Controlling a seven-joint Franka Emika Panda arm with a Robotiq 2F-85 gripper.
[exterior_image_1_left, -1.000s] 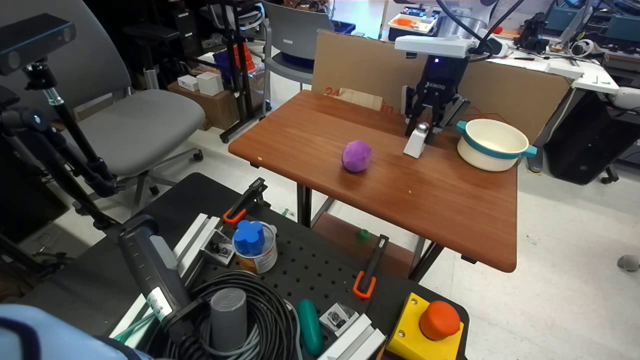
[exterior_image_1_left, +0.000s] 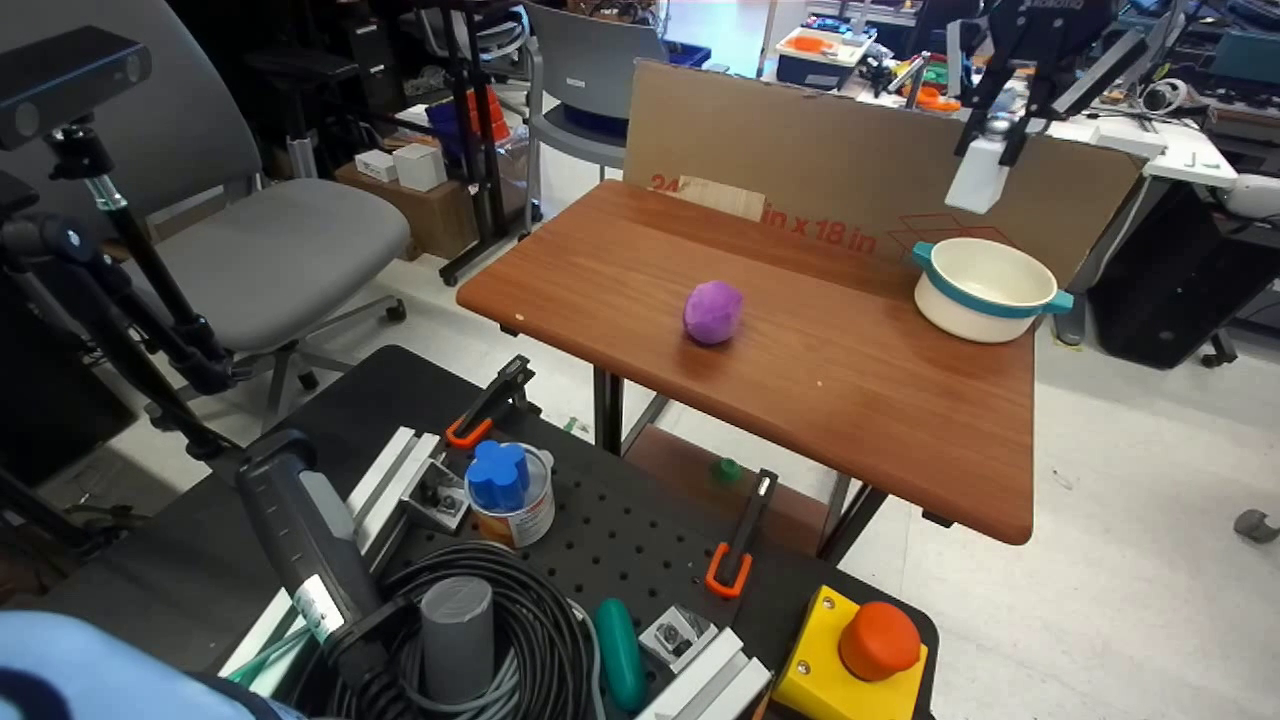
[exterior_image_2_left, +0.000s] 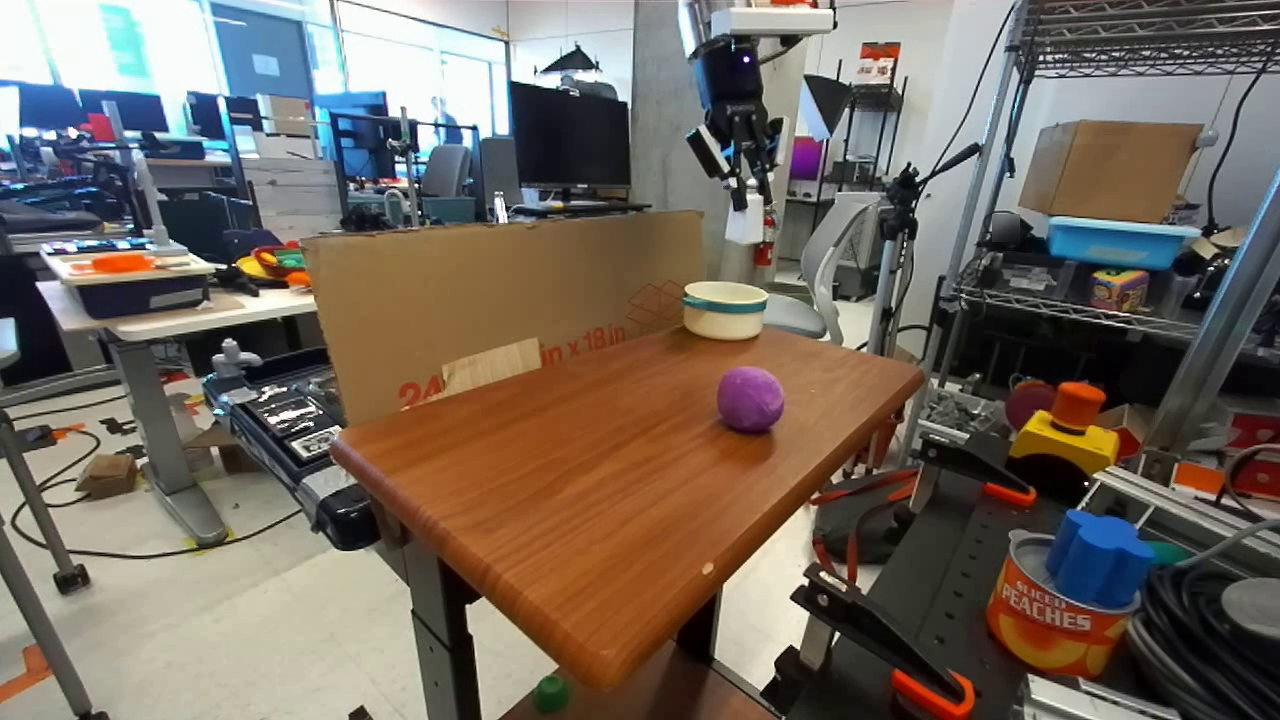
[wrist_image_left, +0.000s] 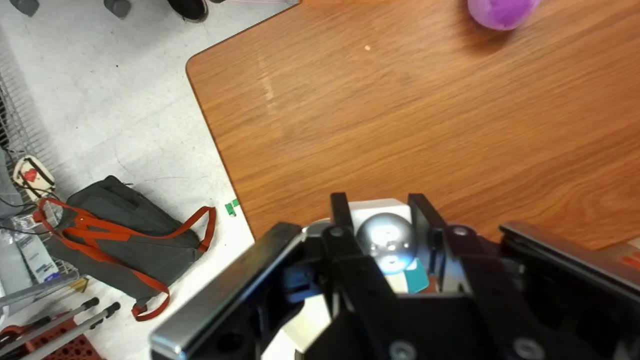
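Observation:
Shut on a white object with a silvery round top (exterior_image_1_left: 980, 175), my gripper (exterior_image_1_left: 993, 134) hangs in the air above the cream pot with teal trim (exterior_image_1_left: 986, 322). From the wrist, the silver knob (wrist_image_left: 385, 235) sits between the two fingers of the gripper, and the pot shows only in part beneath it. Exterior view 2 also has the white object (exterior_image_2_left: 744, 228) high over the pot (exterior_image_2_left: 723, 314), with clear space between them. A purple ball (exterior_image_1_left: 713, 312) rests on the wooden table (exterior_image_1_left: 576, 264).
A cardboard panel (exterior_image_1_left: 792, 144) stands along the table's back edge. The table's middle is bare apart from the ball. A black cart (exterior_image_1_left: 624, 540) with clamps, a can and cables adjoins the front side.
My gripper has risen from the table and moved right, carrying the white object from beside the pot to above it. The ball and pot have stayed put.

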